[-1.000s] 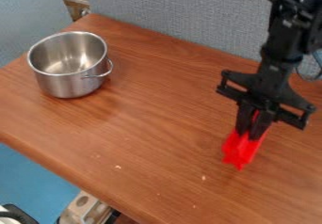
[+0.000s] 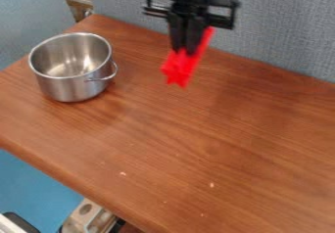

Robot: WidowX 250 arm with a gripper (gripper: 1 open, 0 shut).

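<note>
A steel pot (image 2: 72, 70) with a wire handle sits on the wooden table (image 2: 197, 159) at the left. My black gripper (image 2: 186, 39) is raised near the back, right of the pot, shut on a red object (image 2: 182, 67) that hangs beneath it, slightly tilted. The red object is blurred, as is the gripper.
The table's middle and right are clear. A grey padded wall (image 2: 288, 31) runs along the back. Blue floor and some metal fittings show at the lower left, past the table's edge.
My gripper has carried the red object up and leftward, from the right front of the table toward the back, nearer the pot. The pot has stayed in place.
</note>
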